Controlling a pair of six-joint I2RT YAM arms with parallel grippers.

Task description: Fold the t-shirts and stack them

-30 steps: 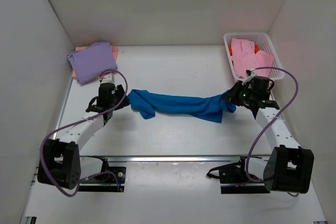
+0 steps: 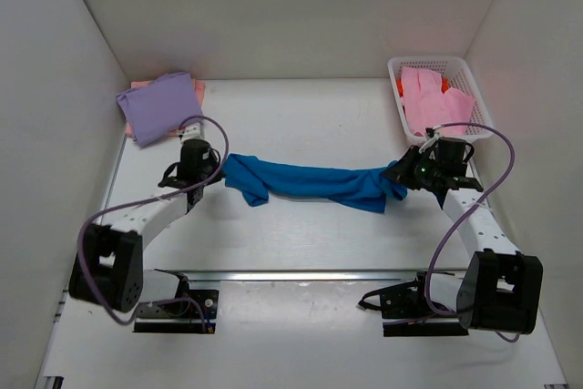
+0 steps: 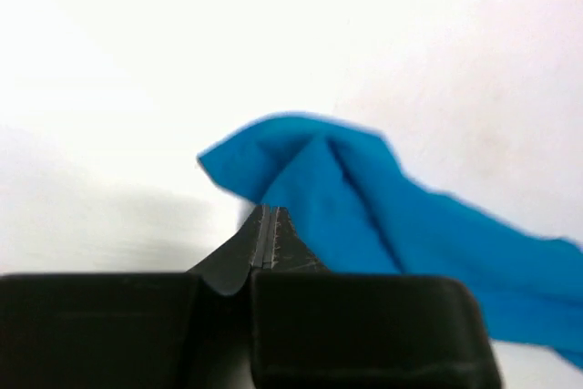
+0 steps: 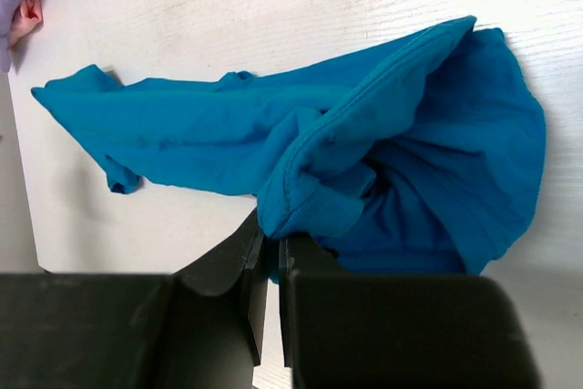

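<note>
A blue T-shirt (image 2: 310, 182) lies bunched into a long strip across the table. Its right end is pinched by my right gripper, which is shut on a hemmed fold. At the other end, my left gripper is shut with its fingertips together and no cloth between them. In the left wrist view the shirt's left end (image 3: 314, 179) lies outside those fingers, just beyond the tips. A purple folded T-shirt (image 2: 164, 108) lies on a salmon one (image 2: 199, 90) at the back left.
A white basket (image 2: 394, 66) at the back right holds pink cloth (image 2: 423, 97) and some orange-red cloth. Bare table (image 2: 301, 120) lies behind the blue strip and also in front of it. Walls close in at the back and sides.
The left gripper has moved slightly rightward over the last second. Its fingers closed just short of the blue T-shirt and missed it. The cloth's left end stayed put. The right gripper came slightly lower, still holding its fold.
</note>
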